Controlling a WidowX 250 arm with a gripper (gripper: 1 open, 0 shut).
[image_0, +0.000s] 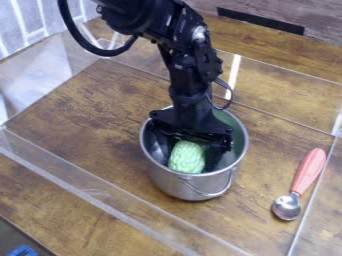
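A steel pot stands near the middle of the wooden table. My black gripper reaches down into it from above, its lower part inside the rim. A pale green, textured oblong object lies in the pot directly under the gripper. The fingertips are dark and partly hidden, so I cannot tell whether they are shut on it.
An ice cream scoop with a pink handle lies right of the pot. The table is clear to the left. Clear plastic edges run along the left and front, and something blue sits at the bottom left corner.
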